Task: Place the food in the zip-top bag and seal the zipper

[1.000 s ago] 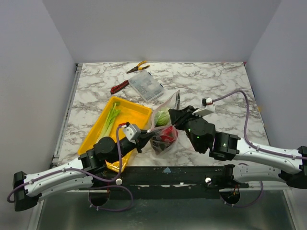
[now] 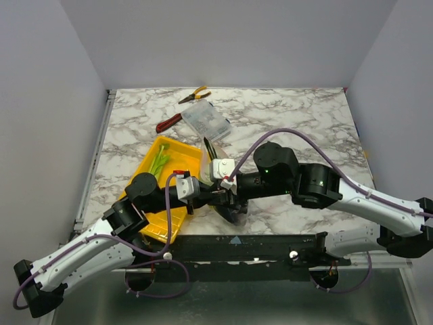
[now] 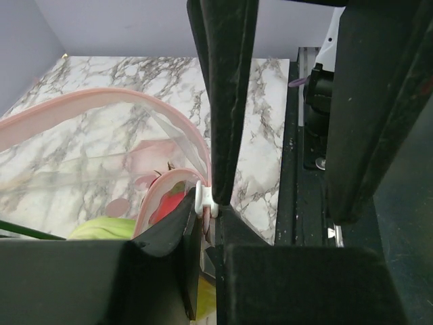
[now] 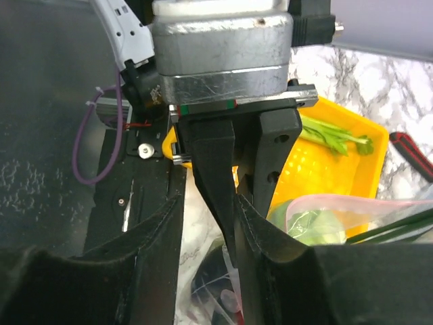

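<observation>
The clear zip bag (image 2: 233,214) stands on the table, partly hidden by both arms. Its pinkish rim (image 3: 145,97) gapes wide towards the back. Pale green lettuce (image 3: 105,228) and something red (image 3: 167,205) show inside, and dark green stalks (image 2: 210,148) lean out of the mouth. My left gripper is shut on the bag's rim beside the white zip slider (image 3: 206,199). Close over it, my right gripper has its fingers apart and around the slider end; one fingertip (image 3: 222,193) reaches the slider. Bag film is pinched between its fingers.
A yellow tray (image 4: 382,159) holding green stalks (image 4: 331,132) lies on the left. Behind the bag are a clear plastic box (image 2: 206,120), a red-handled tool (image 2: 168,122) and yellow-handled pliers (image 2: 195,95). The table's right half is clear behind my right arm.
My right gripper has come away from the bag's right side and moved left, up against my left gripper. The bag's back rim and the stalks have swung left.
</observation>
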